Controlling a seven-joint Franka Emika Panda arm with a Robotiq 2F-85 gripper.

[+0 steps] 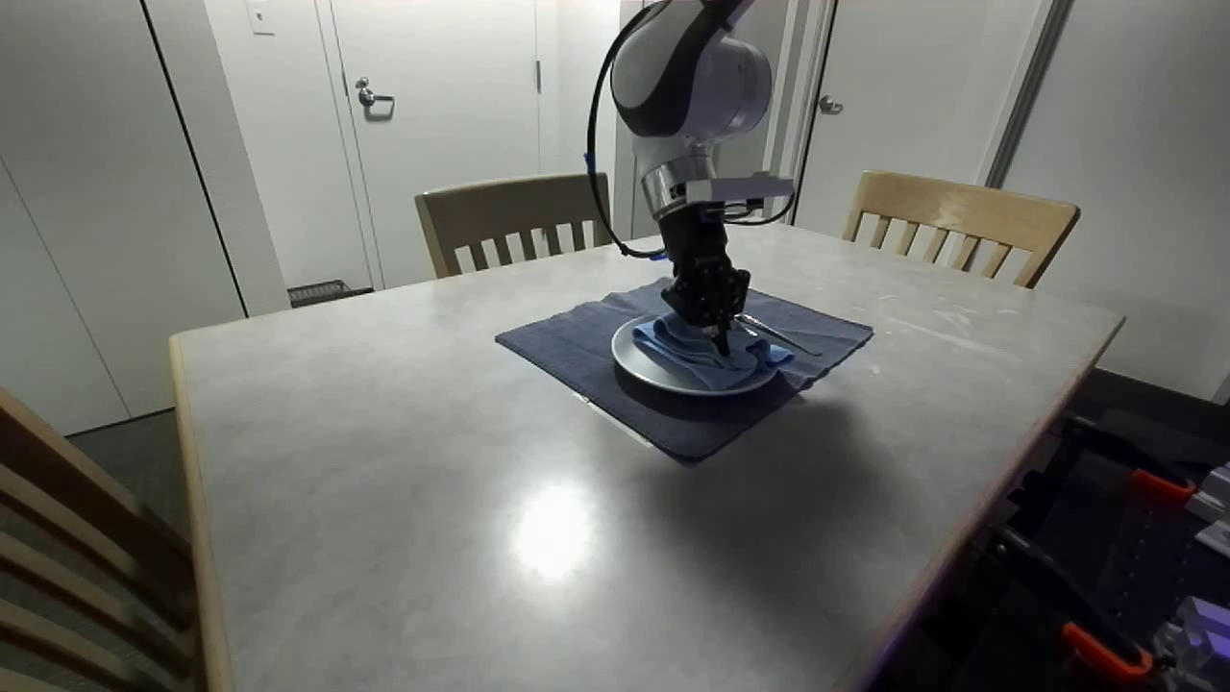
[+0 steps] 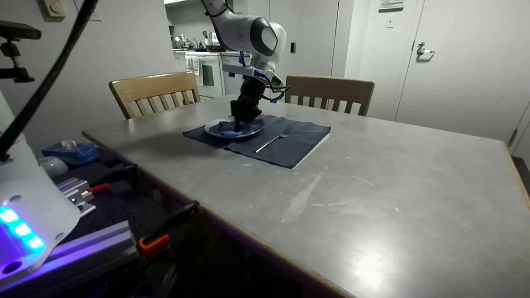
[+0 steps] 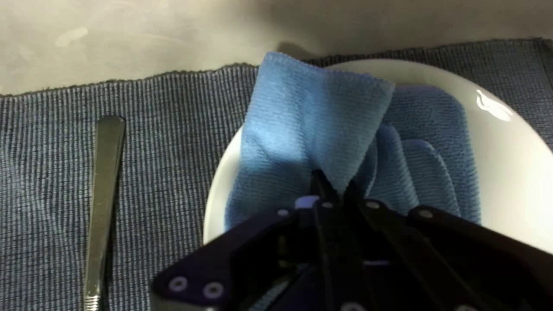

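A light-blue cloth lies bunched and folded on a white plate, one flap reaching over the rim in the wrist view. My gripper points down into it, its fingers shut on a pinch of the cloth. The fingertips are partly sunk in the folds, so their very ends are hidden. In the first exterior view the gripper stands low over the plate, and the cloth still rests there.
Under the plate is a dark blue placemat. A fork lies on it beside the plate; its handle shows in the wrist view. The rest of the table is clear. Chairs stand around its edges.
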